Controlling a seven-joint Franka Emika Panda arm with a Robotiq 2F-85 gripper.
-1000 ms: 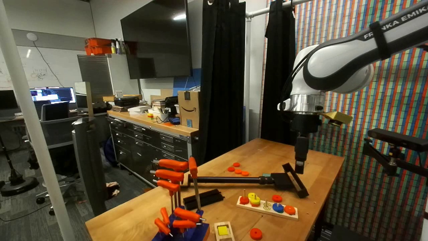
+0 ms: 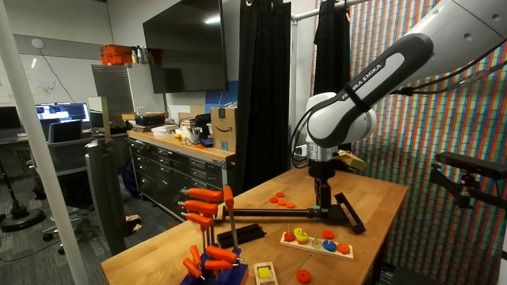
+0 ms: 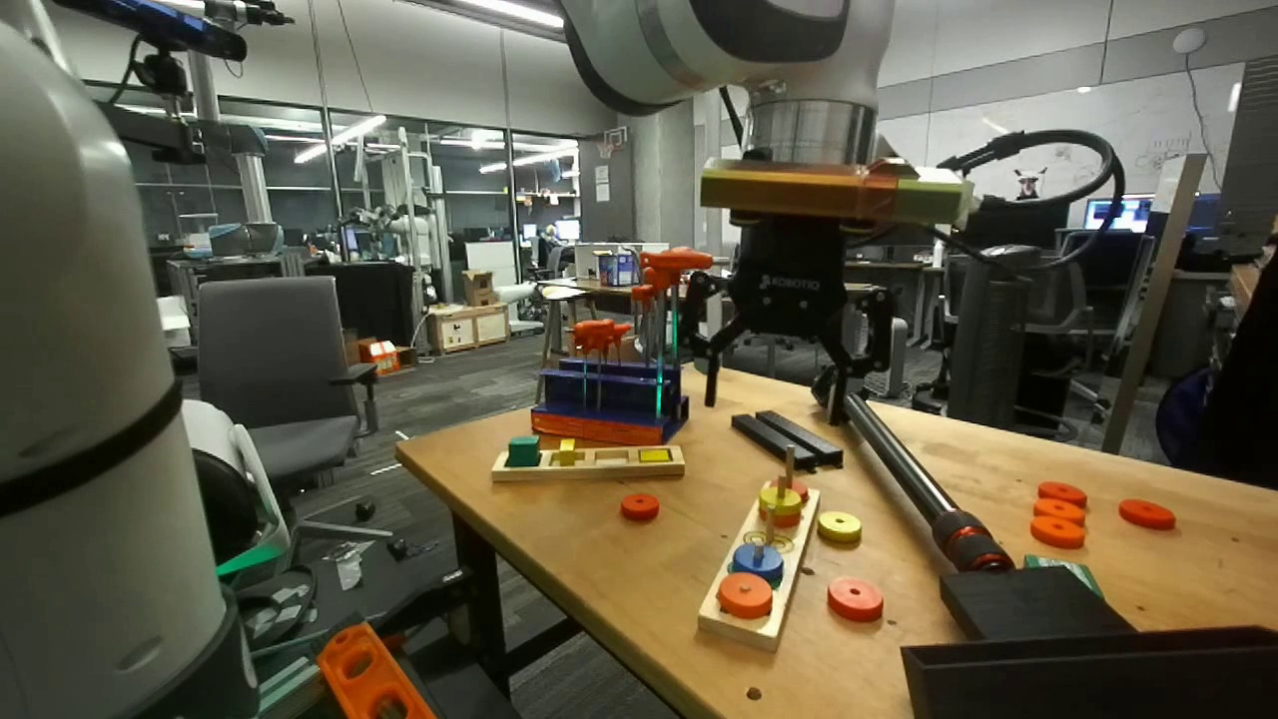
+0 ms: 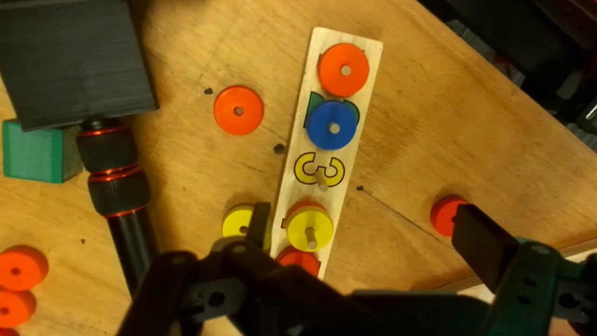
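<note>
A wooden peg board (image 4: pixel 292 162) lies on the table. It carries an orange disc (image 4: pixel 358 61), a blue disc (image 4: pixel 319 126), a bare peg (image 4: pixel 320 179) on a printed 3, a yellow disc (image 4: pixel 299 221) over an orange one, and a red-orange disc (image 4: pixel 299 258) at the near end. Beside the board rest a loose yellow disc (image 3: pixel 840 527) and a loose orange disc (image 4: pixel 224 109); another red-orange disc (image 3: pixel 640 507) lies across the board. My gripper (image 3: pixel 774 397) hangs above the table, open, fingers wide apart, nothing between them.
A black bar (image 2: pixel 271 213) with a dark block end spans the table. Several orange discs (image 3: pixel 1060 508) lie beyond it. The blue tool stand (image 3: pixel 607 401) holds upright orange-handled tools. Near it is a wooden shape board (image 3: pixel 588 472).
In exterior view 1 the arm has moved left and lower, with the gripper now closer to the table. The discs and peg board look unmoved.
</note>
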